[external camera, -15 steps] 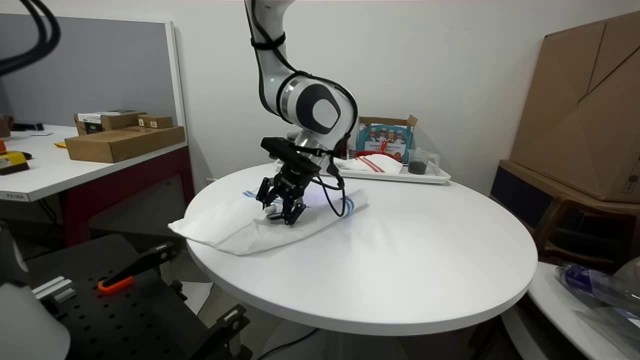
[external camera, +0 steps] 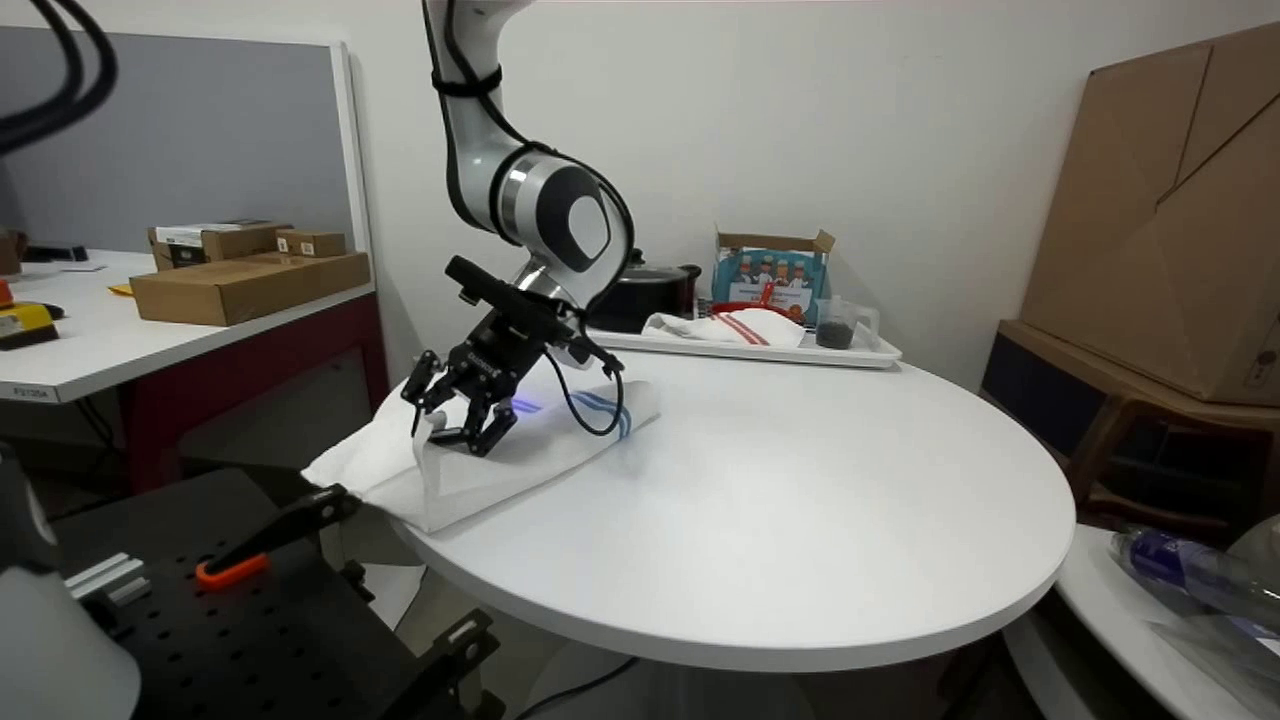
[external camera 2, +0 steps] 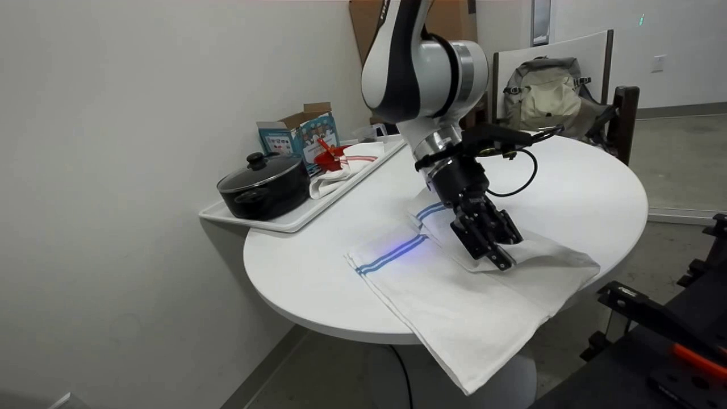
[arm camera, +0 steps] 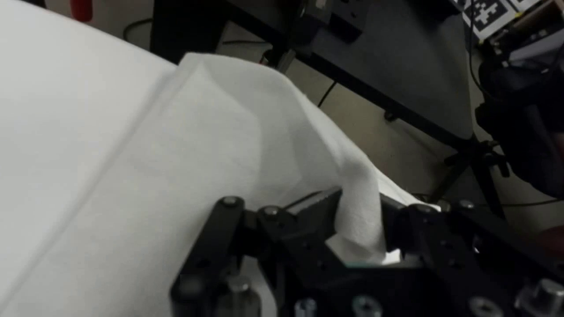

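Observation:
A white towel with blue stripes [external camera 2: 443, 300] lies across the edge of the round white table [external camera: 816, 516], one corner hanging over the side. My gripper [external camera: 450, 426] is low over the towel, shut on a raised fold of it. In the wrist view that fold [arm camera: 361, 211] passes between the two black fingers. Toward the table's edge the cloth bulges up in a loose ridge [arm camera: 254, 79]. From the other side, my gripper [external camera 2: 508, 252] hides part of the pinched cloth.
At the back of the table a white tray [external camera 2: 289, 224] carries a black lidded pot [external camera 2: 266, 187], a red-striped towel [external camera: 750, 329], a blue box [external camera: 770, 278] and a clear cup [external camera: 836, 324]. The table's right half is bare. A dark cart [external camera: 228, 624] stands near the front left.
My gripper has moved left in exterior view 1, toward the table's edge. The towel has shifted along with it and now reaches farther over the edge.

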